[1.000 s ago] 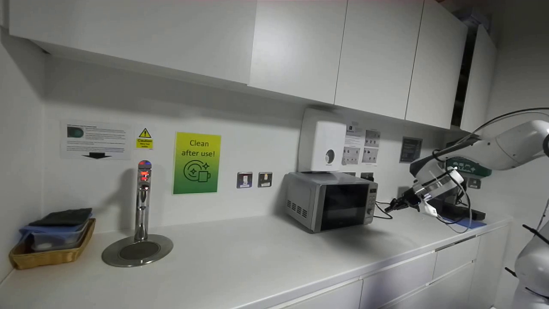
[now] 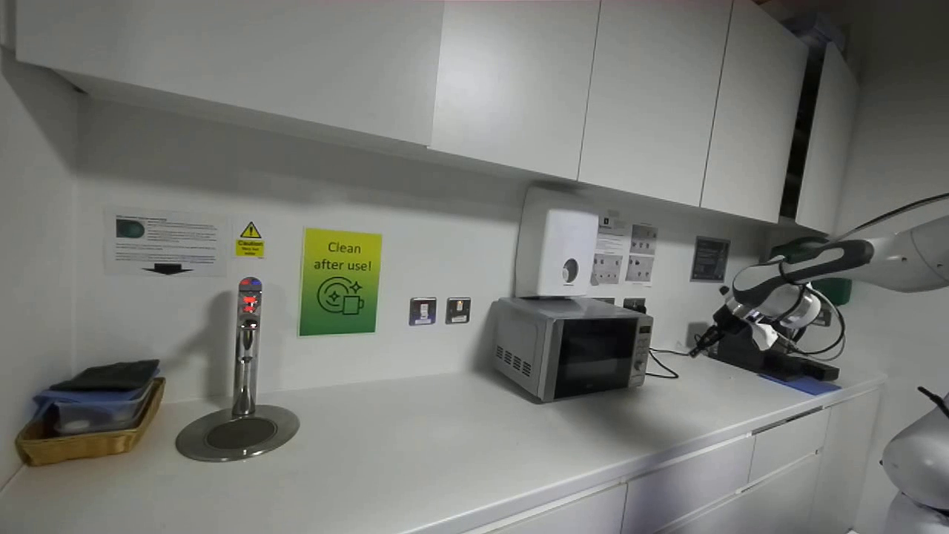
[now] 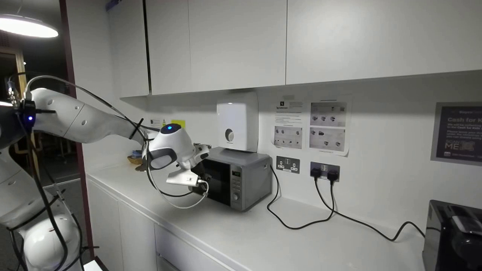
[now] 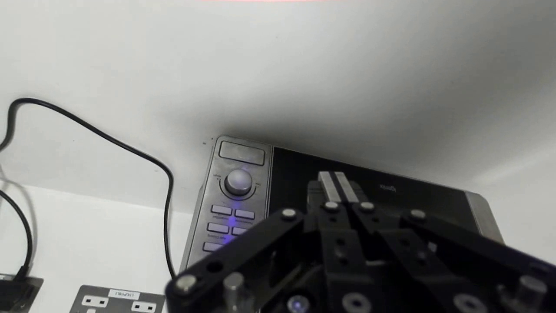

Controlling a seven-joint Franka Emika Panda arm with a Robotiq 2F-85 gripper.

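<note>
A silver microwave (image 2: pixel 578 347) with a dark door (image 4: pixel 417 190) stands on the counter, its door closed. In the wrist view it appears upside down, with its round knob (image 4: pixel 238 182), several buttons and a wide rectangular button (image 4: pixel 242 153) to the left of the fingertips. My gripper is shut, and nothing shows between its fingers. Its tips overlap the dark door in that view, while exterior view 1 has the gripper (image 2: pixel 696 351) off to the microwave's right, apart from it. Exterior view 2 mostly hides the fingers against the dark door.
A white dispenser (image 3: pixel 237 121) hangs above the microwave. Black cables (image 3: pixel 289 226) run over the counter from the sockets (image 3: pixel 325 171). A tap (image 2: pixel 246 356) and a basket (image 2: pixel 89 440) stand far left; the counter (image 2: pixel 382 445) between is clear.
In exterior view 1, my gripper has moved right, away from the microwave, and slightly up. The wrist has turned, and the arm's upper section sits lower. The microwave has stayed put.
</note>
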